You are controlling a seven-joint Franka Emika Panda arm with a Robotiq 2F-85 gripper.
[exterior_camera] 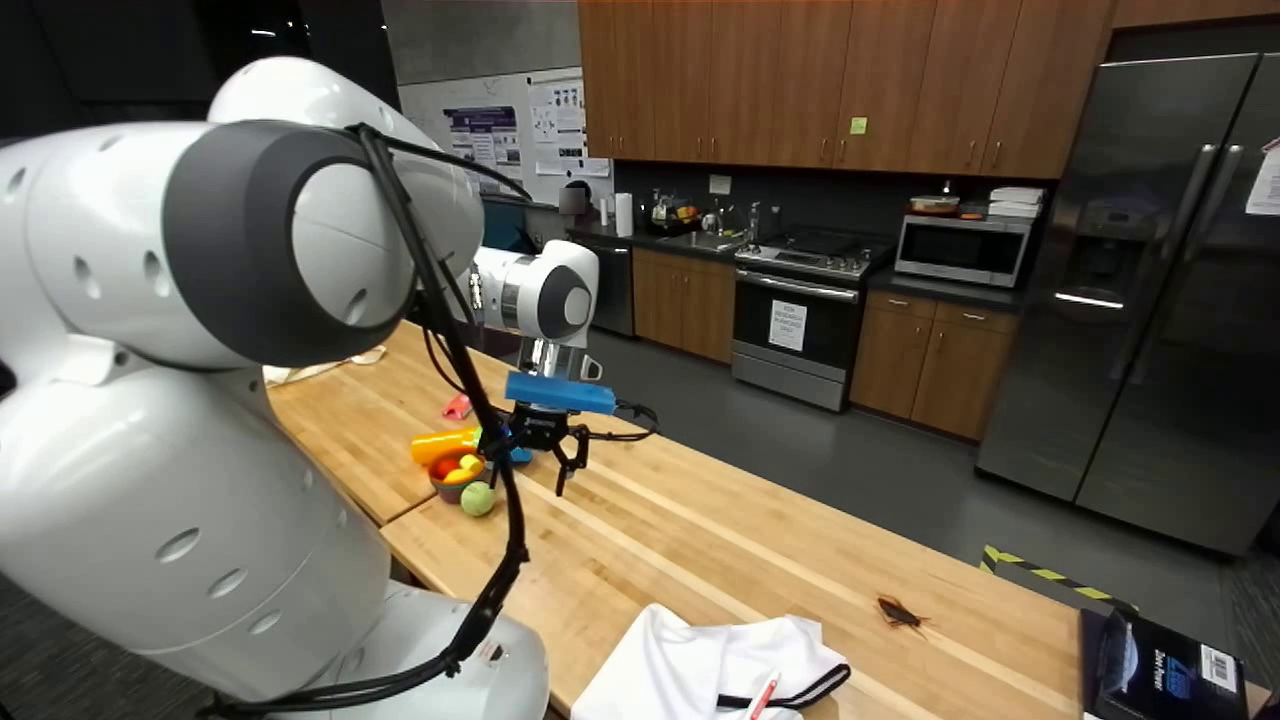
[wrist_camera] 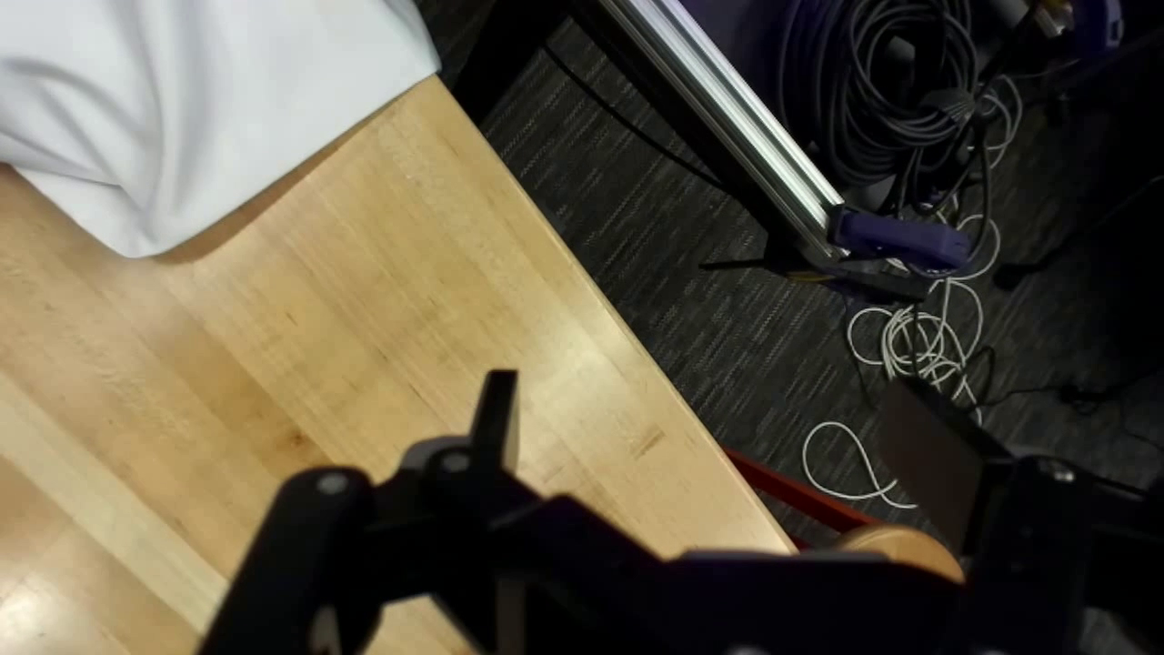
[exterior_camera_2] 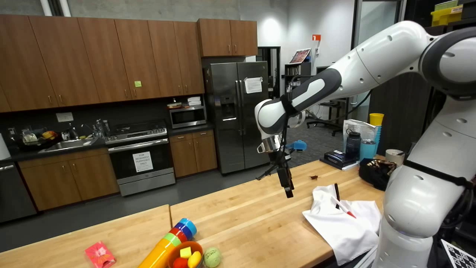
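Observation:
My gripper (exterior_camera: 528, 482) hangs above the wooden table, open, with nothing between its fingers. In exterior view 1 it partly covers the row of stacked coloured cups (exterior_camera: 439, 448). Close to those cups stand a bowl (exterior_camera: 455, 490) of toy fruit and a green ball (exterior_camera: 477, 499). Exterior view 2 puts the gripper (exterior_camera_2: 274, 187) well to the right of this group. A white cloth (exterior_camera_2: 346, 230) lies rumpled at the near right, with a red-and-white pen (exterior_camera_2: 348, 211) on it. From the wrist, the spread fingers (wrist_camera: 496, 420) frame bare tabletop and its edge.
A pink packet (exterior_camera_2: 100, 255) lies left of the cups. Toward the far right end are a brown insect-like object (exterior_camera: 897, 611), a black box (exterior_camera: 1170, 672) and a dark bottle (exterior_camera_2: 353, 145). The table's middle (exterior_camera: 720, 564) is clear. Cables (wrist_camera: 928, 338) lie on the floor.

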